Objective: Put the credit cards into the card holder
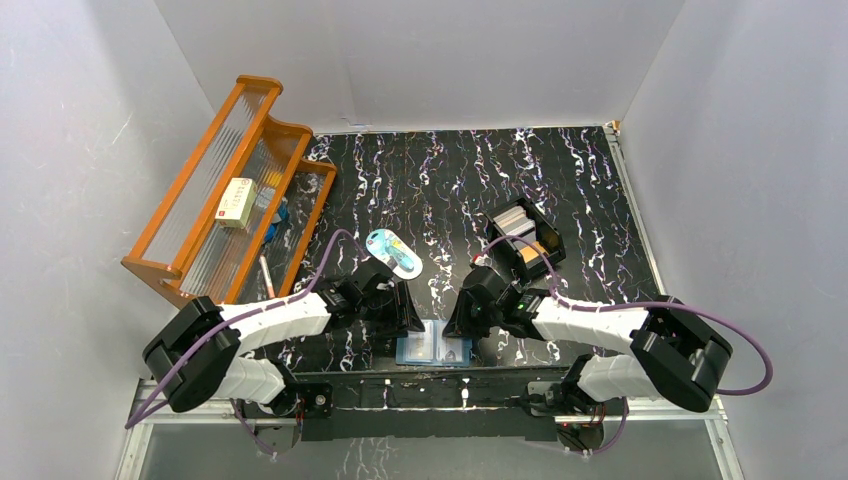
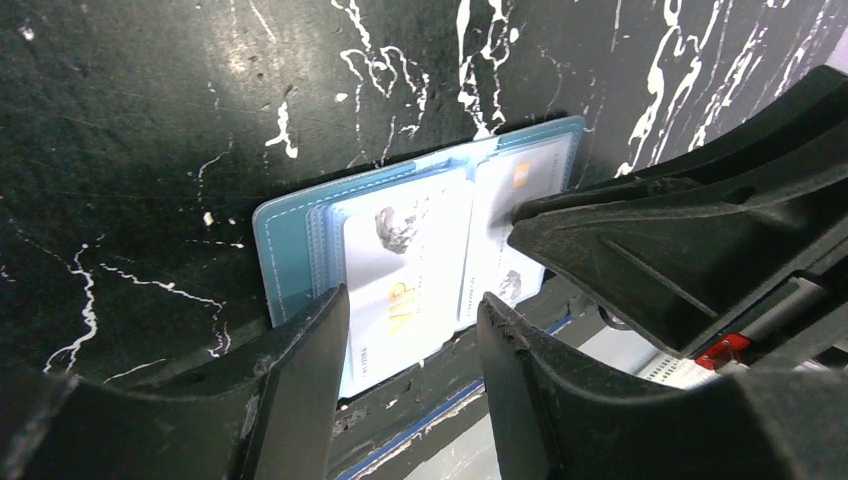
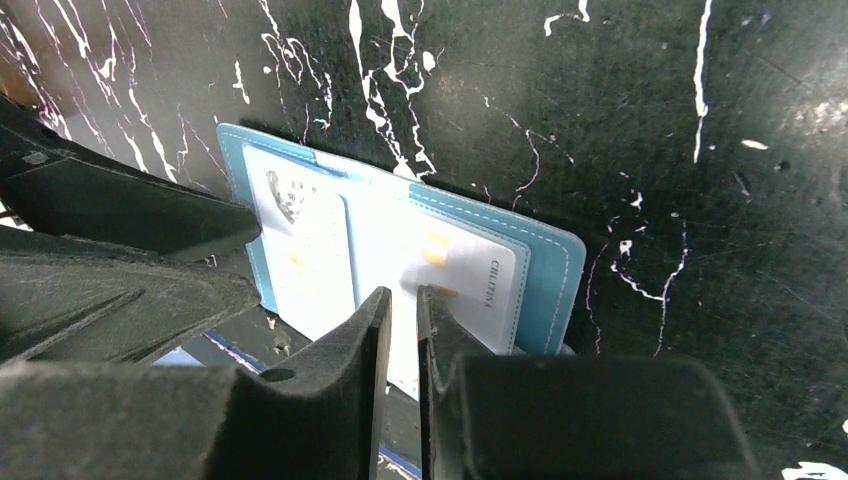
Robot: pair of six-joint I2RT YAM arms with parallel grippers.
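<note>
A light-blue card holder [image 1: 420, 355] lies open at the table's front edge, with white cards [image 2: 400, 270] in its sleeves, also seen from the right [image 3: 300, 230]. Both grippers hover low over it. My left gripper is part open over the holder's left half, nothing seen between its fingers. My right gripper is at the right half, its fingertips close together with a narrow gap, card surface behind them. Whether either touches a card I cannot tell.
A black box [image 1: 540, 260] of cards stands back right. A white blister pack [image 1: 395, 250] lies behind my left gripper. A wooden rack [image 1: 180, 270] with a small box fills the left. The back of the table is otherwise clear.
</note>
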